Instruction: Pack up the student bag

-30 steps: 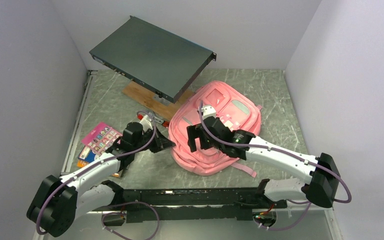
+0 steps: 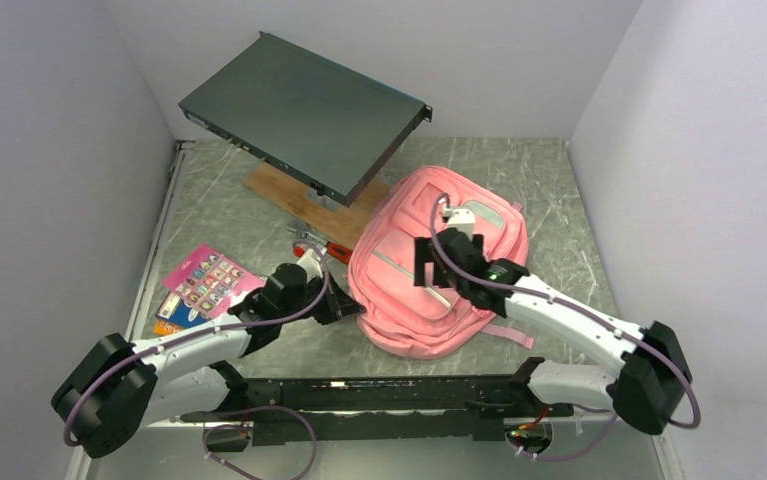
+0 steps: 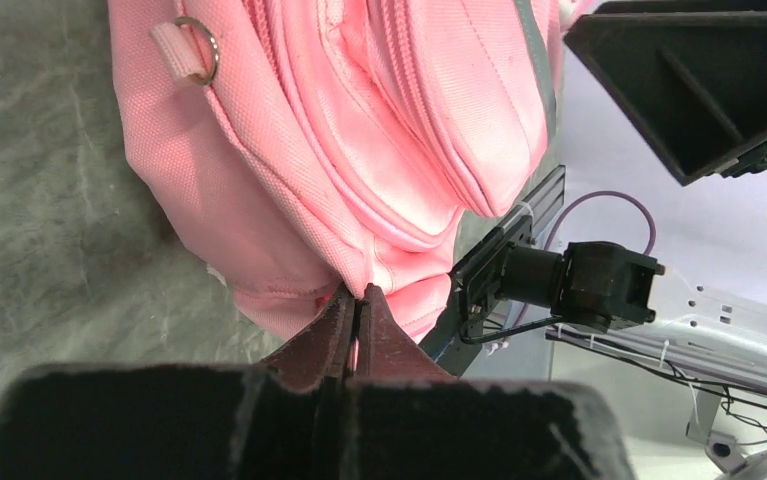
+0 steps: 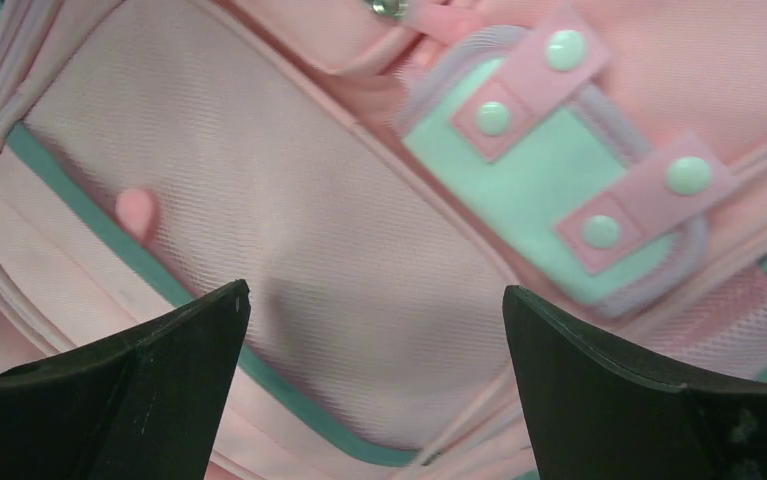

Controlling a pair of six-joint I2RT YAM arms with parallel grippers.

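The pink backpack (image 2: pixel 399 320) lies flat on the grey marble surface. My left gripper is shut at its lower-left edge, against the pink fabric; whether fabric is pinched between the fingertips is unclear. My right gripper stands open over the bag's front panel, near a teal strip and a mint patch (image 4: pixel 514 190) with pink snap tabs. A pink booklet (image 2: pixel 206 272) with portraits lies at the left, over blue and orange items (image 2: pixel 169 325).
A dark metal unit (image 2: pixel 304 110) overhangs the back left above a wooden board (image 2: pixel 289 190). A red tool (image 2: pixel 339 254) lies beside the bag. Walls enclose both sides; bare surface shows right of the bag.
My left gripper has moved right and toward the front, with the backpack shifting the same way. My right gripper has moved right across the bag.
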